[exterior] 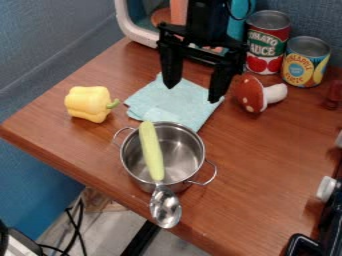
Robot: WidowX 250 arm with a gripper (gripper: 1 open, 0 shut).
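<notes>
My black gripper (193, 66) hangs open above the back middle of the table, over a folded light-blue cloth (174, 105), with nothing visible between its fingers. A steel pot (189, 165) stands at the front of the table with a pale yellow-green corn-like object (151, 150) in it. A metal spoon (166, 209) lies at the pot's front, by the table edge. A yellow pepper (88, 102) is on the left.
A red-capped mushroom (254, 94), a tomato sauce can (266, 45) and a yellow-labelled can (305, 63) stand at the back right. Black equipment (314, 225) borders the right edge. The middle right of the wooden table (261, 160) is clear.
</notes>
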